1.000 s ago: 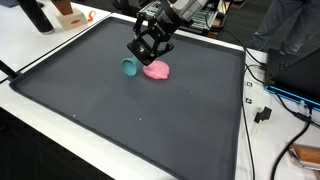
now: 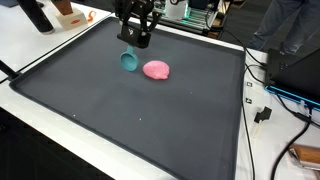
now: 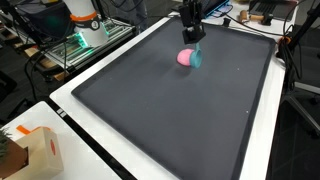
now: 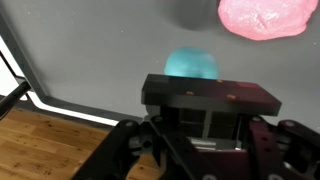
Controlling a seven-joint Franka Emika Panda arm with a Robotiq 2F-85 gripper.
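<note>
A teal spoon-like thing (image 2: 129, 61) with a round end hangs below my gripper (image 2: 130, 43), which is shut on its upper, narrower part. From the other side, the teal thing (image 3: 196, 60) appears beside a pink rounded object (image 3: 184, 57). That pink object (image 2: 156, 70) rests on the grey board, to the right of the teal one in exterior view 1. In the wrist view, the teal round end (image 4: 190, 63) shows past the dark fingers (image 4: 210, 93), which hide the rest of it. The pink object (image 4: 266, 14) is at the upper right there.
The dark grey board (image 2: 150, 115) has a raised dark rim, and its middle and front are clear but for a few tiny white specks. A small upright black-and-white item (image 2: 262, 116) stands near the right edge, with cables beside it. Boxes (image 2: 68, 14) lie off the back left.
Over the last second my gripper has moved back and upward. The teal thing has risen a little with the gripper. The pink object stays where it was.
</note>
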